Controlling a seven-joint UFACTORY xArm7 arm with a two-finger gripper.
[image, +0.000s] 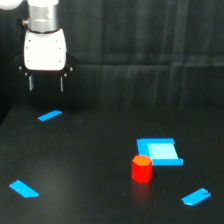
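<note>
A red block (142, 170), roughly cylindrical with a flat top, stands on the dark table, right of the middle. Just behind it lies a square marked in blue tape with a pale centre (162, 151); in this view the block's top overlaps the square's front left corner. My gripper (46, 82) hangs at the far upper left, well away from the block. Its two thin dark fingers are spread apart and nothing is between them.
Blue tape strips lie flat on the table: one at the back left (50, 115), one at the front left (23, 188) and one at the front right (196, 197). A dark curtain (140, 55) closes off the back. The table's middle and left are clear.
</note>
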